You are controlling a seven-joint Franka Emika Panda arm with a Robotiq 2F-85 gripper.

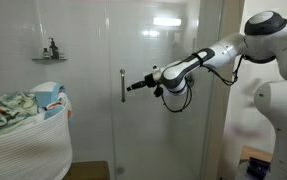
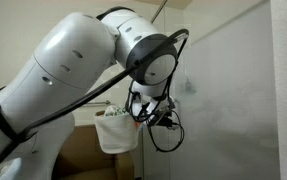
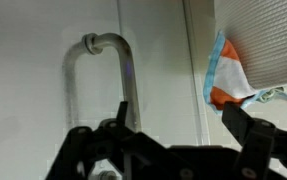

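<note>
A metal bar handle (image 1: 123,86) stands upright on a glass door (image 1: 133,130). My gripper (image 1: 133,87) is just right of it in exterior view 1, at about the height of its middle. In the wrist view the handle (image 3: 130,85) curves down towards the left finger, and its lower part is hidden. A fainter second bar shows to its left, perhaps through the glass. The fingers of my gripper are spread apart, with no grip on the handle visible. Contact with the handle cannot be made out.
A white woven basket (image 1: 28,150) with cloths stands left of the door; its side (image 3: 268,45) and an orange-edged cloth (image 3: 226,78) appear in the wrist view. A wall shelf (image 1: 51,57) holds small bottles. Beneath the basket sits a low brown box (image 1: 88,171).
</note>
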